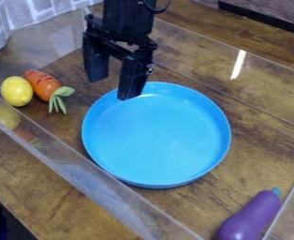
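Note:
My black gripper [112, 73] hangs at the top middle, open, its two fingers pointing down above the back left rim of a blue plate [154, 131], with nothing seen between them. A toy carrot [45, 84] with green leaves and a yellow lemon [17, 90] lie to the left of the plate. A purple eggplant [247, 217] lies at the lower right.
A clear plastic wall [75, 169] runs diagonally along the lower left, and another edge shows at the far right. The wooden surface right of the plate is bare. A pale patterned cloth hangs at the top left corner.

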